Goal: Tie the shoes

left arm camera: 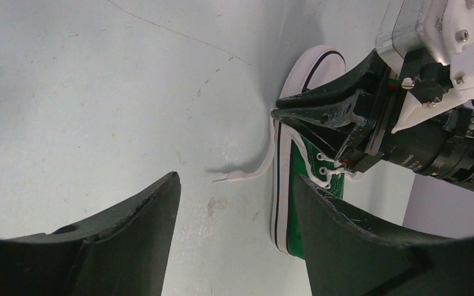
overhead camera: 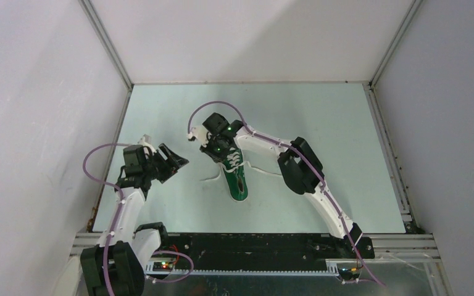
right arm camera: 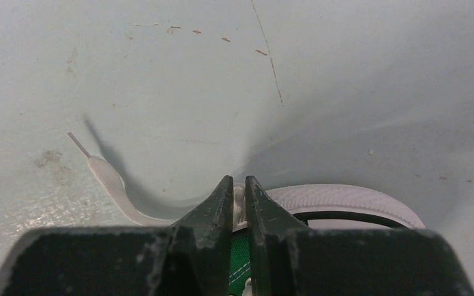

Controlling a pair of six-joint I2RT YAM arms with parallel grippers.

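Observation:
A green shoe [overhead camera: 237,185] with white laces [left arm camera: 253,172] lies upright on the table, one lace end stretched out left of it, another to the right in the top view. My right gripper [overhead camera: 219,155] is over the shoe's far part; its fingertips [right arm camera: 239,182] stand a narrow gap apart at the white edge, with pale lace between them, whether gripped I cannot tell. My left gripper [overhead camera: 173,160] is open left of the shoe, nothing between its fingers; in the left wrist view the shoe shows beyond them.
The pale table [overhead camera: 345,123] is clear at the back and right. Walls enclose it at the left, right and back. The right arm reaches across the middle from the front right.

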